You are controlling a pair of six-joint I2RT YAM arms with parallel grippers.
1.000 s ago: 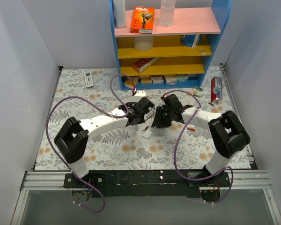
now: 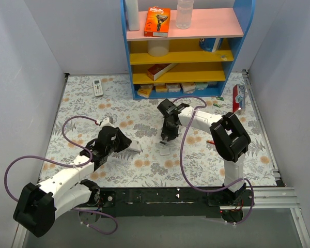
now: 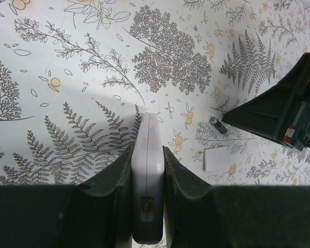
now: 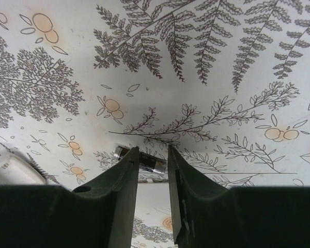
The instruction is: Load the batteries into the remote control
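My left gripper (image 2: 125, 144) is shut on a white remote control (image 3: 148, 155), held low over the table at the left centre. My right gripper (image 2: 168, 136) is low at the centre, its fingers part open just over a dark battery (image 4: 144, 160) lying on the table. The same battery (image 3: 218, 125) shows beside the right gripper in the left wrist view. A small white cover (image 3: 216, 158) lies near the battery.
A second remote (image 2: 97, 88) lies at the back left. A shelf (image 2: 178, 70) stands at the back. Several small batteries and a red box (image 2: 238, 97) lie on the right.
My left arm has drawn back to the left centre with the remote. My right gripper has moved left and forward to over the battery.
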